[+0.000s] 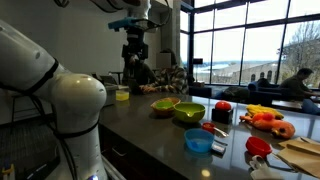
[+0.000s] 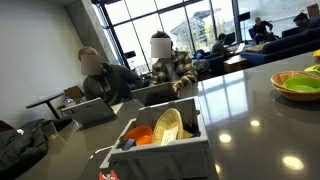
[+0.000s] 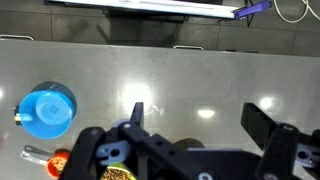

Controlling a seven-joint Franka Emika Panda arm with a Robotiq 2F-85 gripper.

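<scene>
My gripper (image 1: 134, 77) hangs high above the near side of the table, open and empty. In the wrist view its two dark fingers (image 3: 119, 149) stand far apart, with bare grey tabletop between and above them. A blue bowl (image 1: 198, 141) rests on the table, well below and clear of the gripper. A green bowl (image 1: 188, 113) and a shallow orange-yellow basket (image 1: 164, 105) lie farther back. To the right is a red bowl (image 1: 258, 146). At lower left in the wrist view, a red-ended utensil (image 3: 48, 158) lies beside the blue bowl.
Orange, rounded objects (image 1: 272, 125), a yellow bunch (image 1: 262, 111) and a brown paper bag (image 1: 301, 153) occupy the table's right side. A grey bin (image 2: 160, 157) holds an orange bowl and a basket. People sit behind the table. Near its edge, much tabletop is bare.
</scene>
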